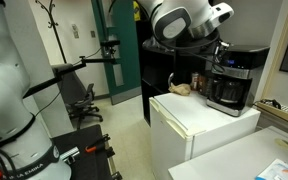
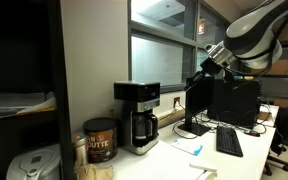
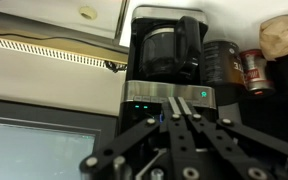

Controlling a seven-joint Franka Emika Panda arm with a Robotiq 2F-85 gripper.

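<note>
A black and steel coffee maker (image 1: 241, 62) stands upright on the white cabinet top, its glass carafe (image 1: 227, 91) in place at the base. From above, the wrist view shows the carafe (image 3: 160, 45) with its black handle (image 3: 190, 42) and the machine's front panel (image 3: 169, 96) with small lit marks. My gripper is shut, and nothing shows between its fingers. In exterior view 1 the gripper (image 1: 217, 55) hangs high by the coffee maker's upper front; contact with it cannot be told.
Two jars (image 3: 222, 64) and a tan item (image 3: 282, 36) sit beside the carafe. The white cabinet top (image 1: 189, 112) is bare in front. A coffee tub (image 2: 100, 139) stands near the machine; a monitor and keyboard (image 2: 228, 141) lie farther along.
</note>
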